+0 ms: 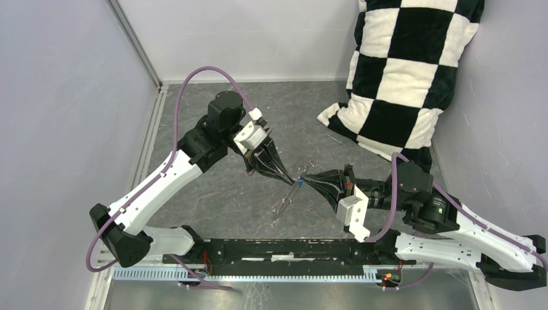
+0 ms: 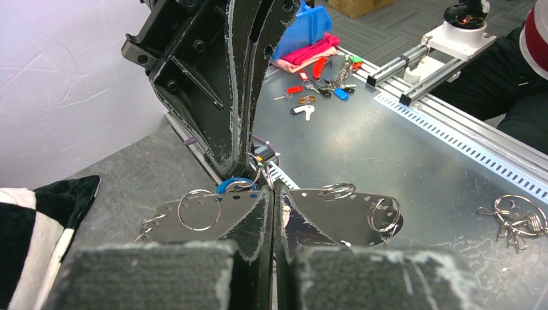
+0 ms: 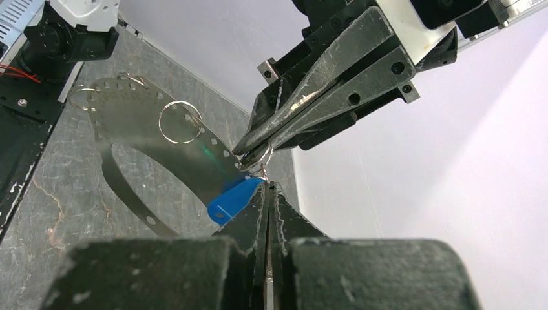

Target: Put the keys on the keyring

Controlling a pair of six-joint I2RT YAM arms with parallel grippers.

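Observation:
A thin steel plate with edge holes and several rings, apparently the keyring [image 3: 145,119], hangs from my left gripper. In the right wrist view, the left gripper is shut at one end of the plate. My right gripper is shut just below that spot, at a small wire ring [image 3: 264,170]. Beside its tips hangs a blue tag [image 3: 234,201], which overlaps the plate. Whether the tag's ring passes through a hole is too small to tell. From above, the right gripper [image 1: 302,179] and left tips nearly touch. I can make out no separate key between the fingers.
Several keys and coloured tags [image 2: 329,81] lie on the metal table, near a blue bin [image 2: 304,29]. A bundle of rings [image 2: 520,219] rests at the right of the left wrist view. A checkered cushion [image 1: 410,77] stands at the back right.

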